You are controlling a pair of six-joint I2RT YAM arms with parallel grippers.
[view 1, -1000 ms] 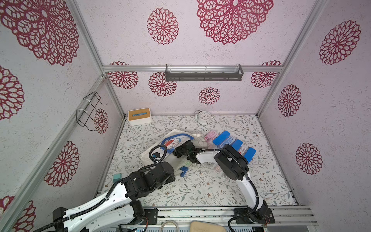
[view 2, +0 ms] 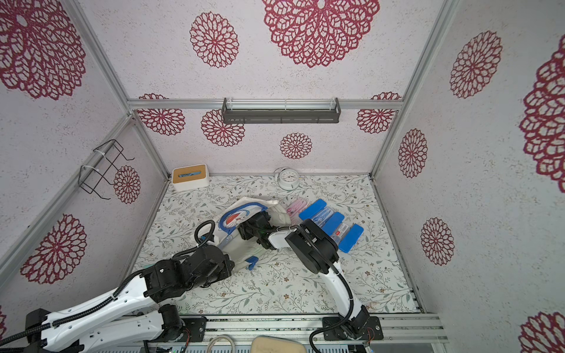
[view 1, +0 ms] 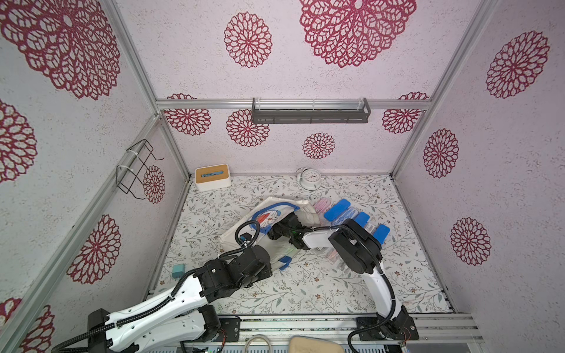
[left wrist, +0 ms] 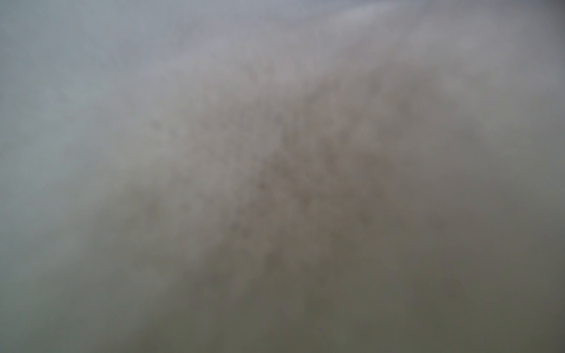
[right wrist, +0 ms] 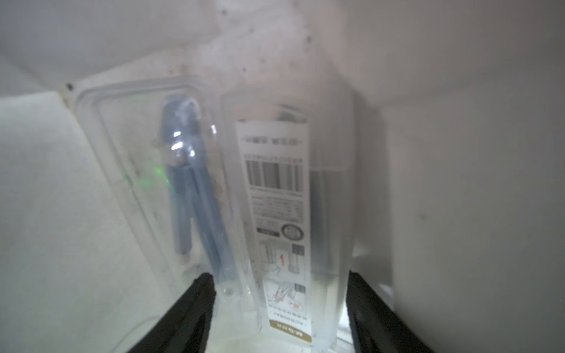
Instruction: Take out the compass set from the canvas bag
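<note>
The white canvas bag (view 1: 235,229) with a blue and red print lies mid-table, with my right gripper reaching inside it. In the right wrist view, a clear case with a compass (right wrist: 182,170) and a labelled clear box (right wrist: 276,229) lie inside the bag; my parted fingers are at their lower end, nothing visibly gripped. My left arm is at the bag's front left; its wrist view shows only blurred pale surface, and its fingertips are hidden in the top views.
Several blue-topped clear packs (view 1: 336,210) and pink items lie right of the bag. A tray (view 1: 213,183) and a clock (view 1: 309,179) stand at the back. A teal block (view 1: 178,270) is at front left.
My left arm has moved slightly right. The right gripper has shifted a little right, and the bag's left part has moved right with them.
</note>
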